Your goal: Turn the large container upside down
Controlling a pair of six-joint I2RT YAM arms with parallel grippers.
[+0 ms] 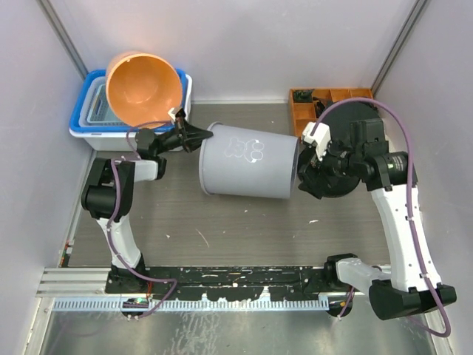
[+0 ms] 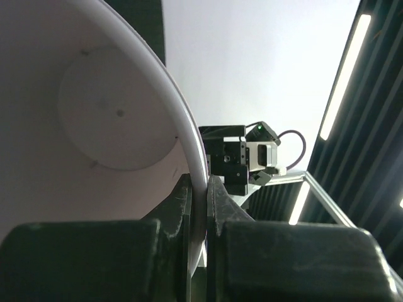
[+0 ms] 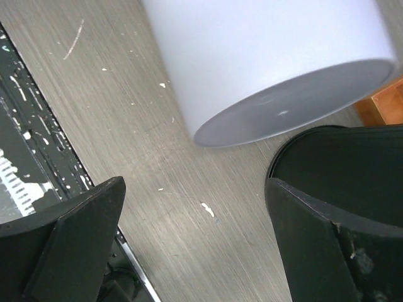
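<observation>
The large grey container [image 1: 247,163] with a white teddy print lies on its side over the middle of the table, its rim to the left and its closed base to the right. In the left wrist view my left gripper is shut on the container's rim, and the inside shows to its left. At the base end my right gripper [image 1: 314,166] stands open. In the right wrist view the container's base [image 3: 296,104] shows beyond the wide-apart fingers [image 3: 94,220], with nothing between them.
A blue-and-white tub [image 1: 77,122] holding an orange bucket [image 1: 144,89] stands at the back left. An orange divided tray [image 1: 344,94] and a black round item [image 1: 344,185] sit at the right, behind and under my right arm. The front table area is clear.
</observation>
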